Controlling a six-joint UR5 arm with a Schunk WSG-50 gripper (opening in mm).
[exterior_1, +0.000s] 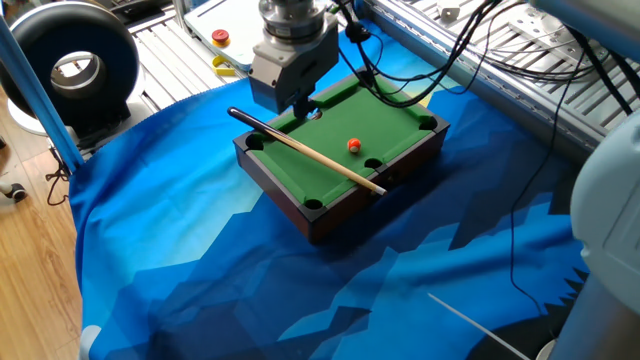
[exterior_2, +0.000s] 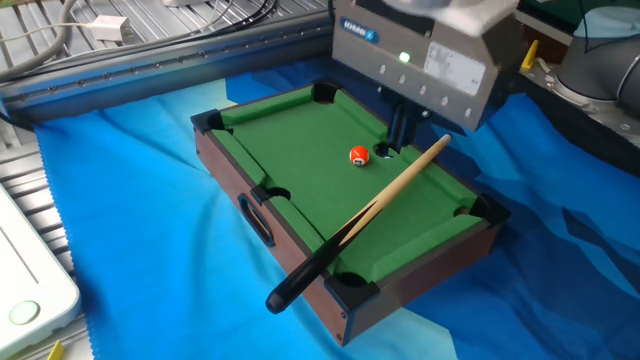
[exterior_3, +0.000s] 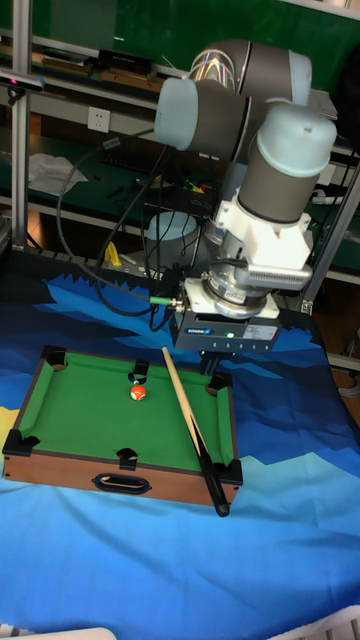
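A small pool table (exterior_1: 285, 195) with green felt and brown sides stands on the blue cloth. An orange ball (exterior_2: 359, 156) rests on the felt near a middle pocket. In that pocket (exterior_2: 382, 150) something small and pale shows, too small to make out. The wooden cue (exterior_1: 310, 153) with a black butt lies across one end of the table, over its rims. My gripper (exterior_2: 400, 147) is raised above the end of the table where the cue lies, over the cue. Its dark fingers look drawn together, with nothing visible between them.
Black cables (exterior_1: 425, 80) hang from the arm beside the table. A metal rail (exterior_2: 150, 85) borders the cloth. A red button (exterior_1: 220, 37) sits off the cloth. Wide parts of the blue cloth (exterior_1: 170, 260) around the table are clear.
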